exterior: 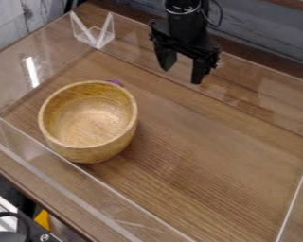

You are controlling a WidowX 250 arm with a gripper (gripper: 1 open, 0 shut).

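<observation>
The black gripper [184, 59] hangs from the arm at the top middle of the camera view, over the back of the wooden tray floor, with dark fingers pointing down. Whether it is open or shut is hard to tell. A large wooden bowl [88, 132] sits at the left front. A small pinkish-purple object [115, 82] lies behind the bowl, left of and below the gripper.
A clear plastic corner piece stands at the back left. Tray walls run along the back and sides. The middle and right of the wooden floor are clear. Black cable and a yellow item show at the lower left corner.
</observation>
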